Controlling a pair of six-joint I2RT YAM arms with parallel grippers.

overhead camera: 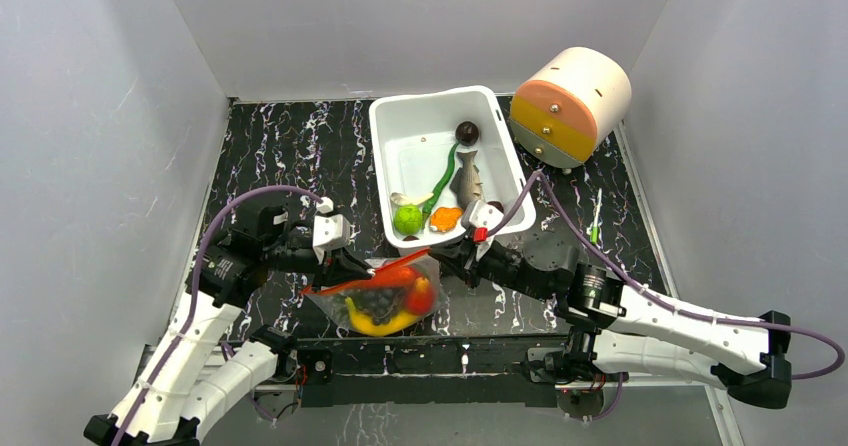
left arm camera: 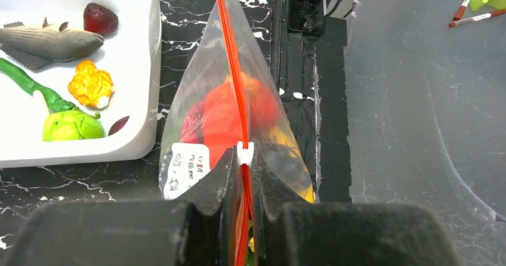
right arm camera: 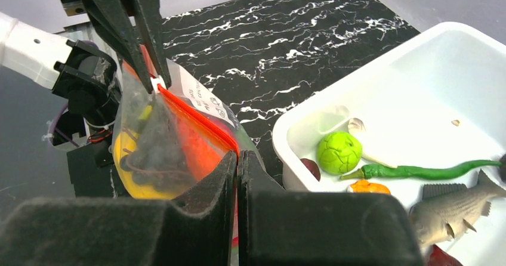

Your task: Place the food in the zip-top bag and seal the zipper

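A clear zip top bag (overhead camera: 345,311) with an orange zipper (left arm camera: 230,45) hangs between my two grippers in the top view. Through its film show yellow, red and dark food, including a banana (overhead camera: 382,324) and a red round piece (overhead camera: 420,295). My left gripper is shut on the white slider (left arm camera: 245,149); past the slider, toward the wrist, the zipper looks split into two strips. Farther right, my right gripper is shut on the orange zipper, which runs taut between the grippers in the right wrist view.
Behind the bag, a white bin (overhead camera: 418,116) holds a fish (overhead camera: 466,178), a green pepper (overhead camera: 440,180), a green cabbage (overhead camera: 408,219) and other food. A cream drum-shaped box (overhead camera: 575,96) stands at the back right. Marble counter (overhead camera: 290,146) lies bare at the back left.
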